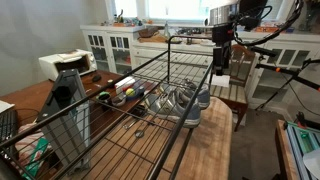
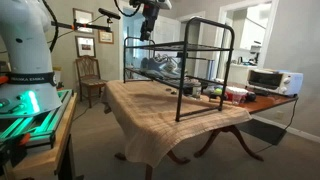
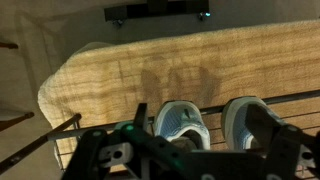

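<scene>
A pair of grey shoes point(image 1: 190, 112) sits side by side on the wire shelf of a black metal rack point(image 1: 134, 75). In the wrist view, the light-rimmed end of one shoe point(image 3: 181, 122) shows between my gripper's dark fingers. The other shoe point(image 3: 236, 125) is partly covered by the right finger point(image 3: 261, 123). My open gripper points down above the shoes, and neither appears to be held. Exterior view 2 has the gripper point(image 2: 147, 32) high over the shoe end of the rack. Its exact height above the shoes is hard to judge.
The rack stands on a wooden table point(image 2: 150, 120), its upper rails close to the arm. Small items point(image 1: 122, 92) lie beyond the shoes, and a toaster oven point(image 2: 272, 81) stands farther back. The tabletop point(image 3: 110, 75) beside the shoes is covered with a beige cloth.
</scene>
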